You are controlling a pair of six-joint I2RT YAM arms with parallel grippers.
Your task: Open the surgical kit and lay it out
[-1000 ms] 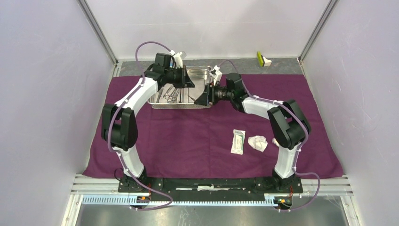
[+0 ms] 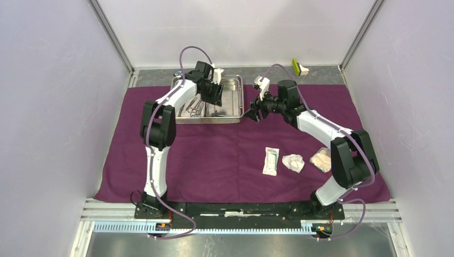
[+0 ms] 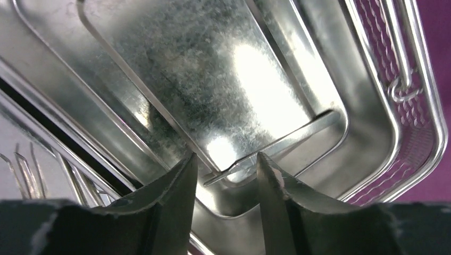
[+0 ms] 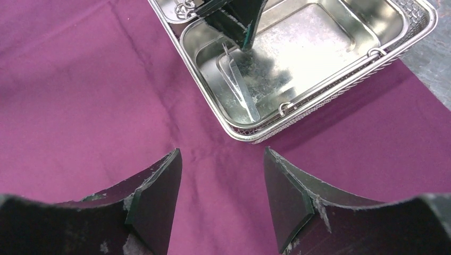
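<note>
The steel mesh basket (image 2: 214, 121) holds a metal inner tray (image 3: 372, 159) with a slim flat instrument, apparently tweezers (image 3: 298, 135) (image 4: 244, 98), lying along one end. My left gripper (image 2: 214, 99) hangs over this tray, its fingers part open just above the instrument, with nothing seen held. Scissor-like instruments (image 2: 195, 110) lie in the basket's left section. My right gripper (image 2: 253, 112) stands open and empty outside the basket's right side, over the purple cloth.
A white-green packet (image 2: 271, 160), a crumpled white item (image 2: 293, 163) and a bagged item (image 2: 321, 159) lie at the front right. A yellow-green block (image 2: 297, 68) sits at the back. The front middle of the cloth (image 2: 214, 160) is clear.
My left arm has swung right, its gripper shifting over the tray's nearer part. My right arm has drawn back to the right, away from over the basket.
</note>
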